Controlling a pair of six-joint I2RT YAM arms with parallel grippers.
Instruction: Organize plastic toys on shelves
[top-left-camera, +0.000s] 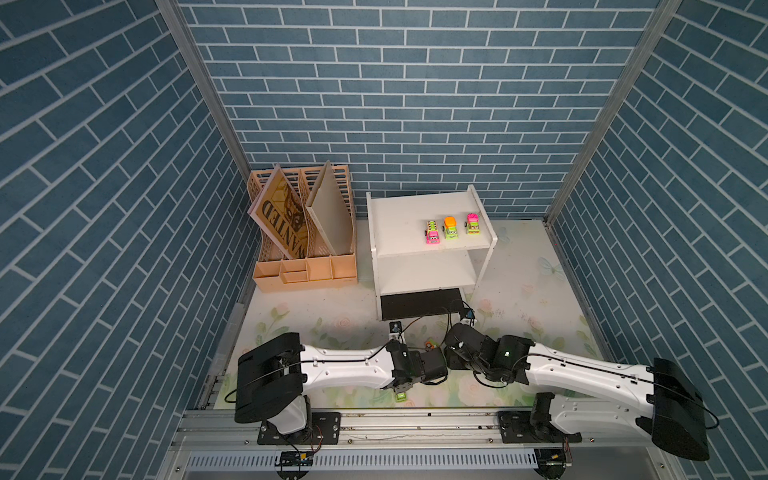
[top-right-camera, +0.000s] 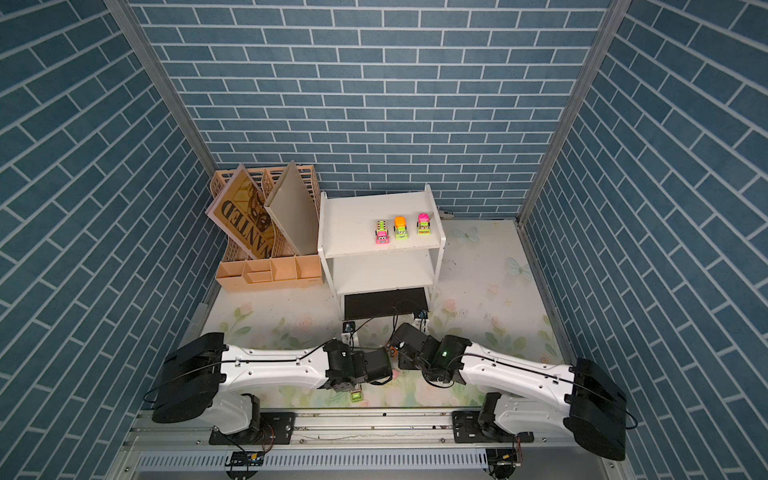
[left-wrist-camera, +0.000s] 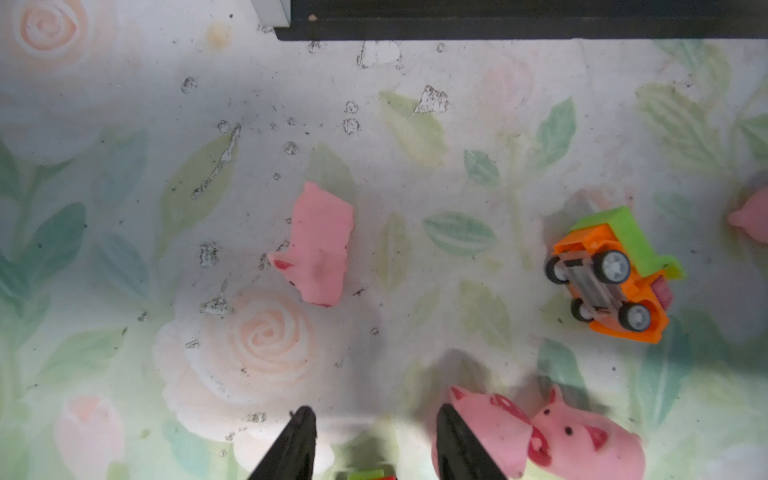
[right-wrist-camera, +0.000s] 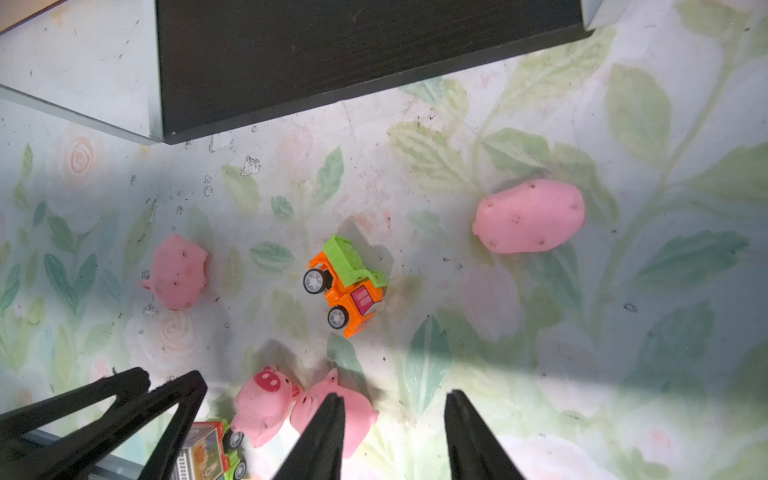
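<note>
Three toy cars sit on the white shelf's (top-left-camera: 408, 206) top. On the mat below lie pink pigs (left-wrist-camera: 320, 240) (right-wrist-camera: 528, 216) and an orange-green truck (right-wrist-camera: 344, 280) on its side. My left gripper is above the mat with fingers apart, a small green toy at the frame edge beneath them and pigs to its right. My right gripper hangs over the mat right of two touching pigs; floor shows between its fingertips, and whether it holds anything lower down is hidden. Another toy car (right-wrist-camera: 200, 452) is partly hidden by the left gripper.
A wooden organizer (top-left-camera: 308, 270) with two boards stands left of the shelf. The shelf's black base (right-wrist-camera: 360, 56) borders the toys' area. The mat right of the shelf is clear, and both arms are close together at the front.
</note>
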